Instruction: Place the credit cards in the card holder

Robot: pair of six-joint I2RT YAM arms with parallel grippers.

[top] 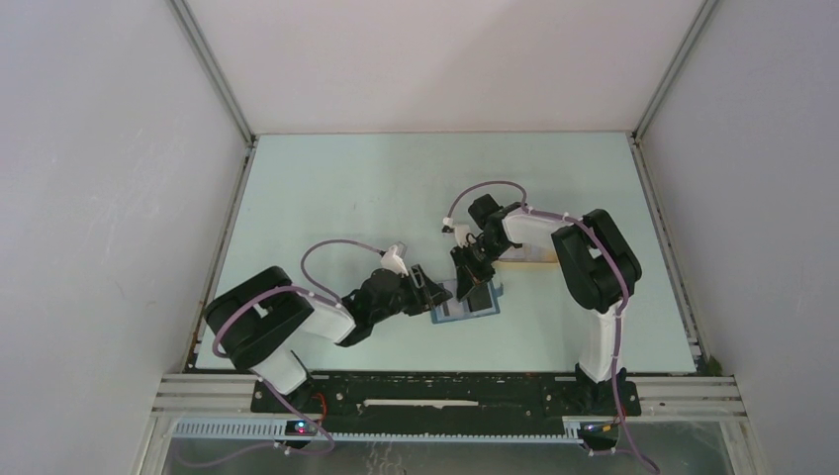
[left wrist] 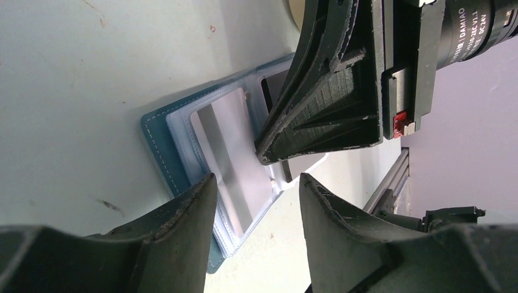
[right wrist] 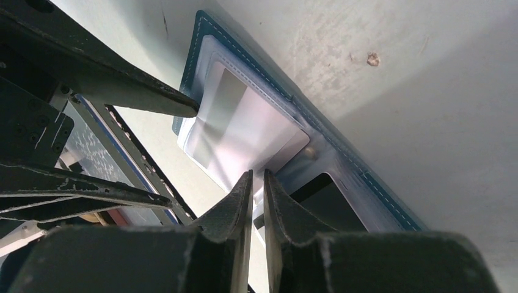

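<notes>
The card holder (top: 465,307), blue with clear sleeves, lies open near the table's middle. A white card (left wrist: 235,165) sits in one sleeve, seen in both wrist views; a dark card (right wrist: 324,207) is in the neighbouring sleeve. My left gripper is at the holder's left end, fingers apart with nothing seen between them. My right gripper presses its fingertips down at the white card's edge, its fingers close together; whether anything is between them is unclear.
A light wooden tray (top: 529,259) lies behind the holder, partly under the right arm. The table's left and back areas are otherwise clear.
</notes>
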